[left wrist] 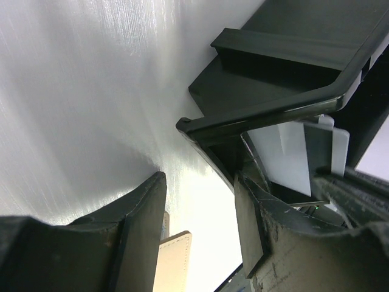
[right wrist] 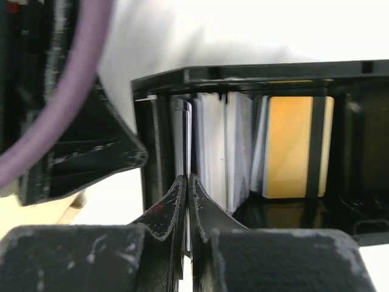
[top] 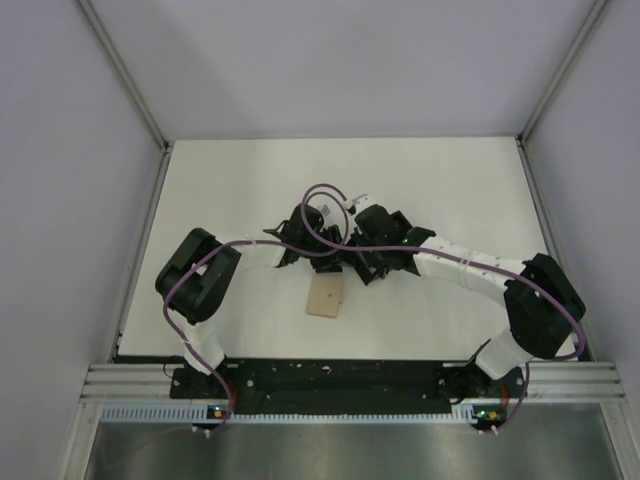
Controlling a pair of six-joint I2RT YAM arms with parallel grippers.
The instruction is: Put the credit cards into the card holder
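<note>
The black card holder [right wrist: 276, 73] holds several pale cards [right wrist: 216, 140] and an orange card [right wrist: 285, 146]. My right gripper is shut at the holder's left end, over the edge of a card there; whether anything is between its tips is unclear. My left gripper is part open at the holder's end, one finger against it. In the top view both grippers meet over the holder at the centre.
A tan flat piece lies just below the holder on the white table [top: 220, 170]. The rest of the tabletop around the arms is clear.
</note>
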